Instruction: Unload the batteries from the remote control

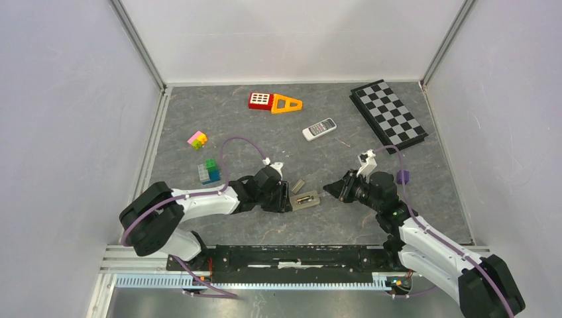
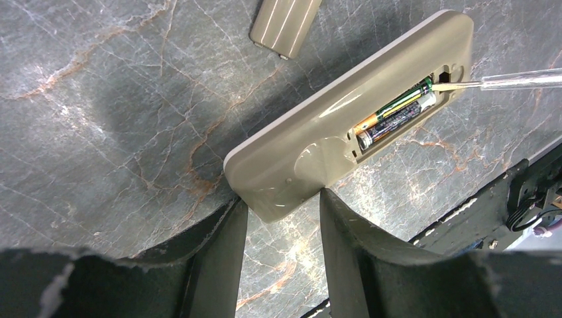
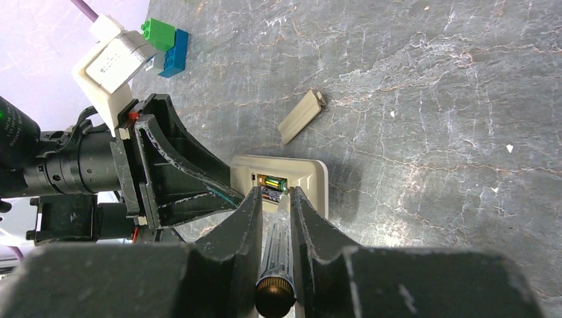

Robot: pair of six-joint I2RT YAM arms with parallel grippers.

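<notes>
A beige remote control (image 2: 331, 109) lies back side up with its battery bay uncovered. Inside, a green-gold battery (image 2: 397, 105) and a dark battery (image 2: 396, 122) rest side by side. My left gripper is shut on the remote's near end. In the right wrist view, my right gripper is shut on a clear-handled screwdriver (image 3: 276, 255). From the right in the left wrist view, the screwdriver's thin tip (image 2: 450, 86) reaches into the bay at the end of the green-gold battery. The detached battery cover (image 3: 301, 116) lies on the table beside the remote.
A white remote (image 1: 319, 129) lies farther back, near red and yellow blocks (image 1: 275, 102). A checkered board (image 1: 390, 114) sits at the back right. Several toy bricks (image 1: 210, 171) are at the left. Open table surrounds the middle.
</notes>
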